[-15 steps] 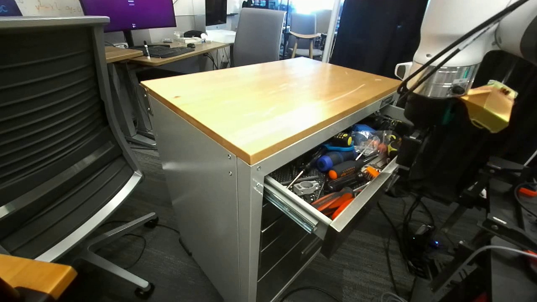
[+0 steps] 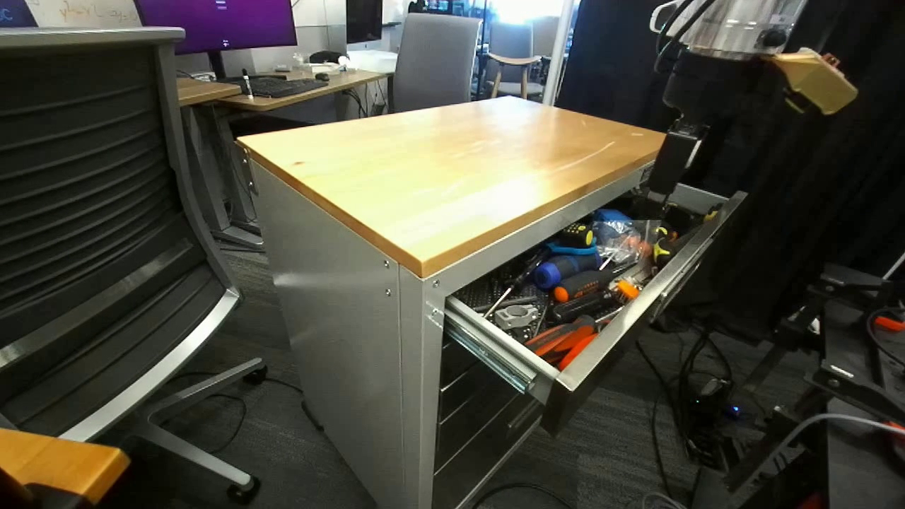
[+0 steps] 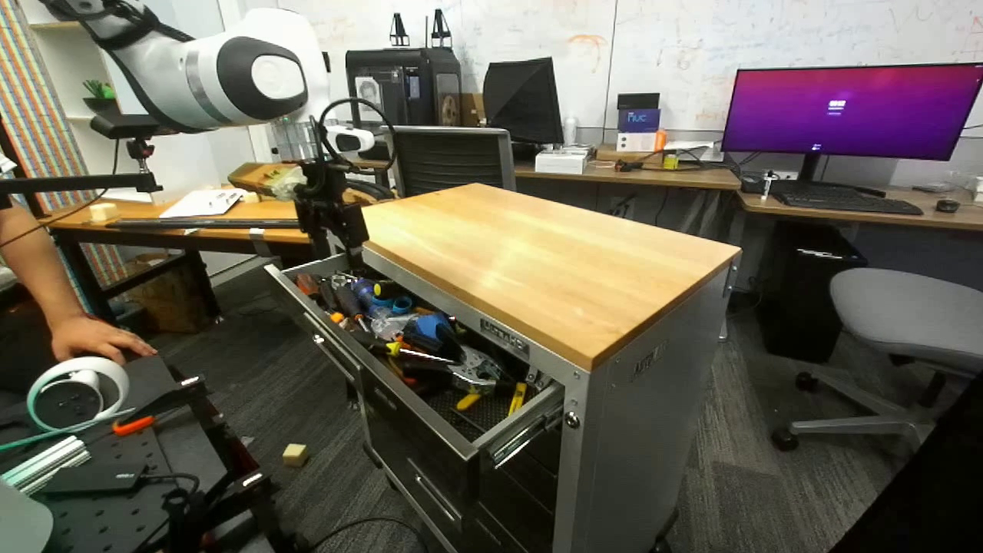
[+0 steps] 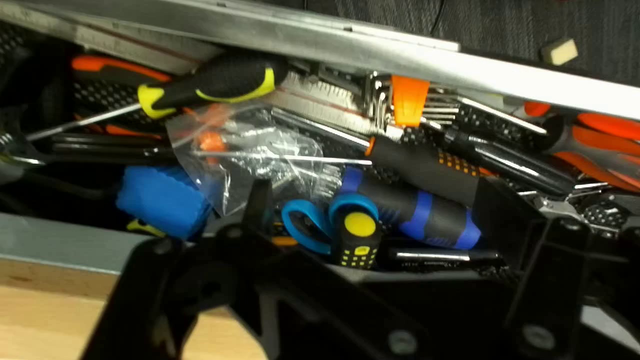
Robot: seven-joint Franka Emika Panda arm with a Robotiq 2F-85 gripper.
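Note:
My gripper is open with nothing between its fingers, over the pulled-out top drawer (image 3: pixel 318 312). In exterior view 1 the gripper (image 2: pixel 683 157) hangs above the drawer's far part, by the cabinet's top edge. Beyond the spread fingers in the wrist view are a blue-and-black screwdriver handle (image 4: pixel 414 210), a blue-handled tool (image 4: pixel 306 225) and a yellow-and-black handle (image 4: pixel 360 237). A clear plastic bag (image 4: pixel 258 150) lies across the drawer's middle. Near it are a yellow-and-black screwdriver (image 4: pixel 234 84) and an orange hex-key holder (image 4: pixel 409 99).
The cabinet's wooden top (image 2: pixel 475 161) is bare. Orange-handled tools (image 2: pixel 560 339) fill the drawer's near end in exterior view 1. A small yellow block (image 3: pixel 295 455) lies on the floor. Someone's hand (image 3: pixel 92 336) rests on the black cart at the left of exterior view 2.
The arm has risen and shifted from in front of the drawer to over its far part. More of the drawer front shows; the drawer's extension looks unchanged.

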